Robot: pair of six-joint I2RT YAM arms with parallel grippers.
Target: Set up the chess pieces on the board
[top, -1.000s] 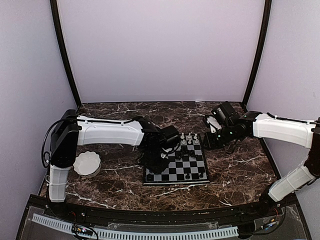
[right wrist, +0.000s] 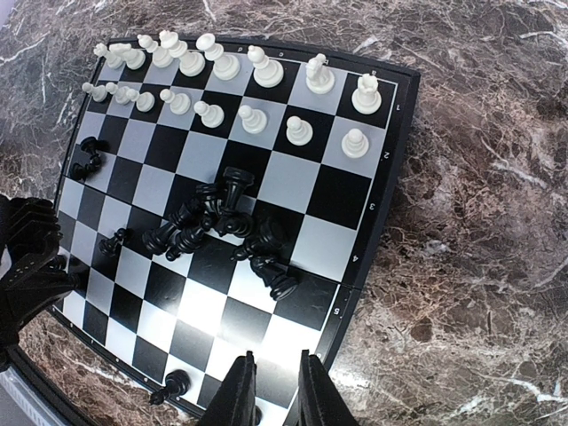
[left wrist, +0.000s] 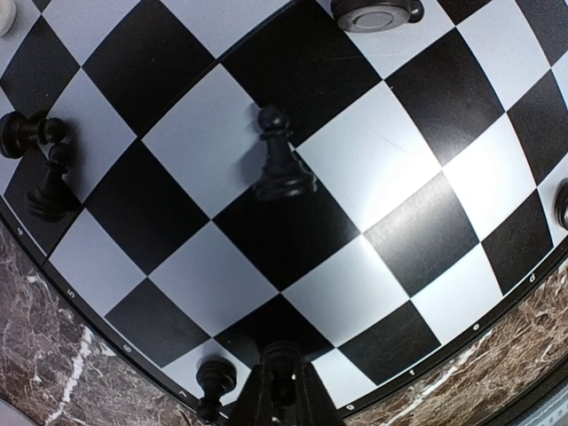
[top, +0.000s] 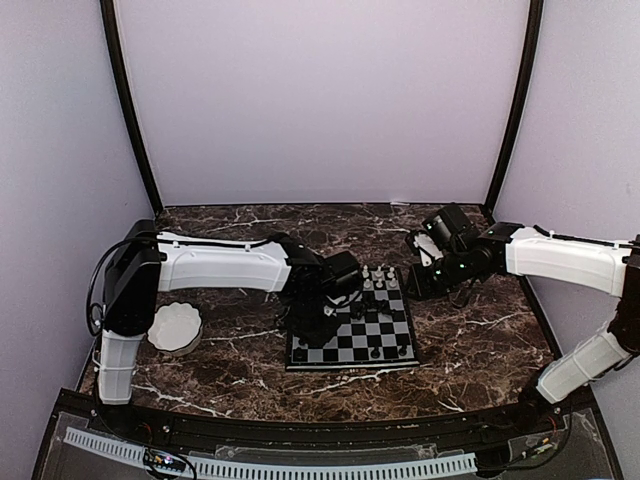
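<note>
The chessboard [top: 352,346] holds white pieces [right wrist: 268,71] upright along one side and several fallen black pieces [right wrist: 235,191] in its middle. In the left wrist view, my left gripper is low over the board at a dark piece [left wrist: 282,359] by the edge; whether its fingers grip it is unclear. An upright black piece [left wrist: 216,377] stands beside it, and a fallen pawn [left wrist: 277,164] lies farther in. My right gripper hangs at the board's right side, fingertips apart, with nothing seen held between them.
A white bowl [top: 175,325] sits left of the board. The marble table [right wrist: 470,222] is clear to the right of the board. The left arm covers part of the board in the top view.
</note>
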